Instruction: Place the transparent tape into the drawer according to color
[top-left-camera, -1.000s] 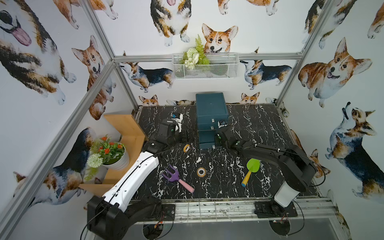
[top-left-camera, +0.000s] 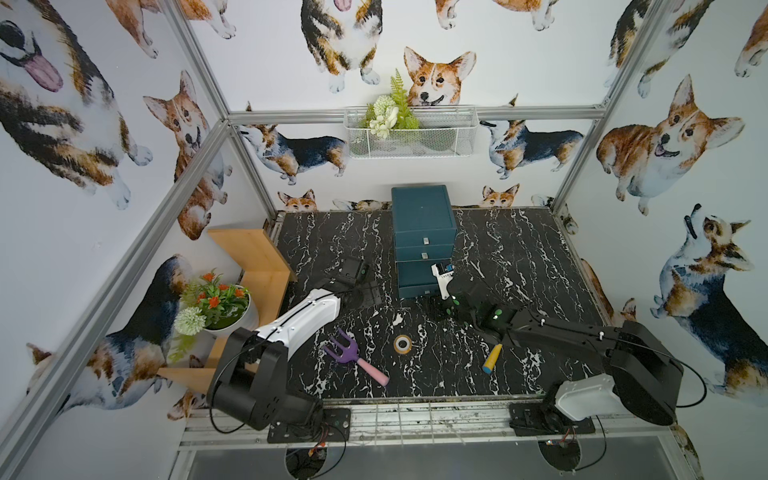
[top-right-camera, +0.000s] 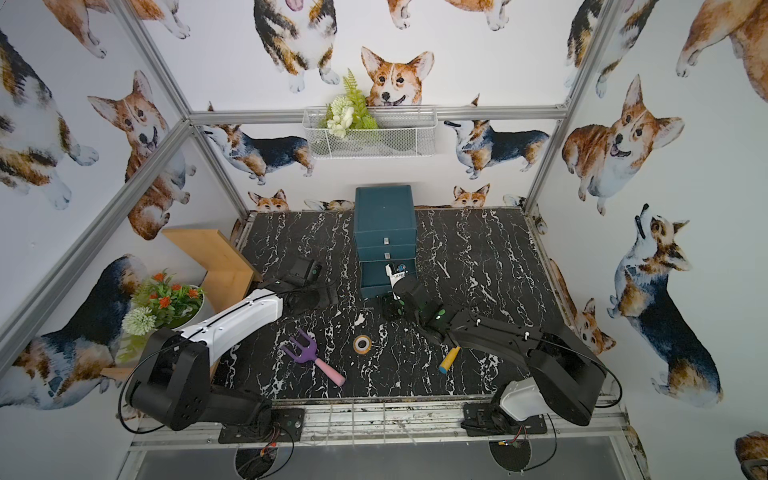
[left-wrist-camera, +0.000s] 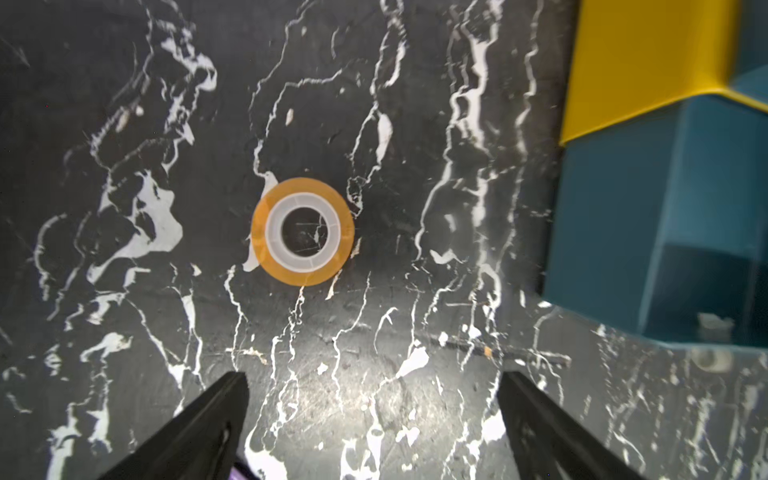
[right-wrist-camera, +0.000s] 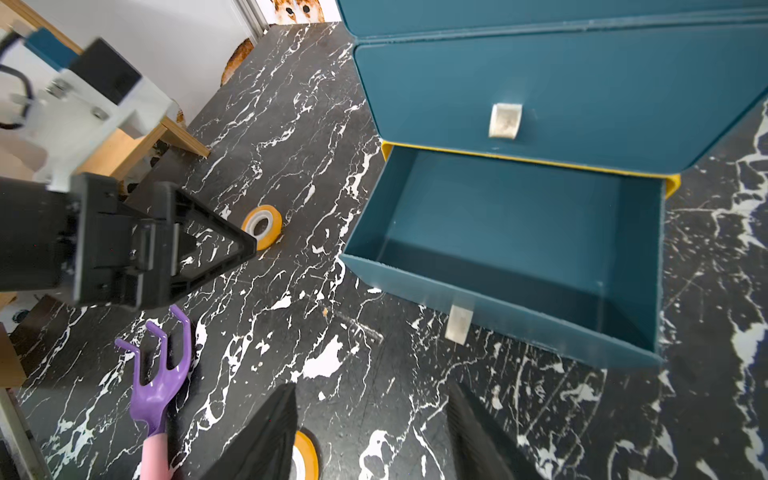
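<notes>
Two tape rolls lie on the dark marbled table: one yellow-orange roll under my left gripper, left of the drawer unit; another (top-left-camera: 402, 344) near the front middle, partly showing in the right wrist view. The teal drawer unit (top-left-camera: 423, 209) stands at the back middle, its bottom drawer (right-wrist-camera: 528, 232) pulled out and empty. My left gripper is open, nothing between its fingers, above and behind the first roll's near side. My right gripper is part open, facing the pulled-out drawer from above its front, holding nothing visible.
A purple fork (top-left-camera: 345, 352) with pink handle lies front left; a yellow-handled tool (top-left-camera: 491, 360) lies front right, partly hidden by the right arm. A wooden shelf (top-left-camera: 244, 240) with a flowerpot (top-left-camera: 232, 320) stands at left. The table's back corners are clear.
My left gripper has moved down and its arm has changed pose. My right arm has shifted forward and right, now covering the green head of the tool.
</notes>
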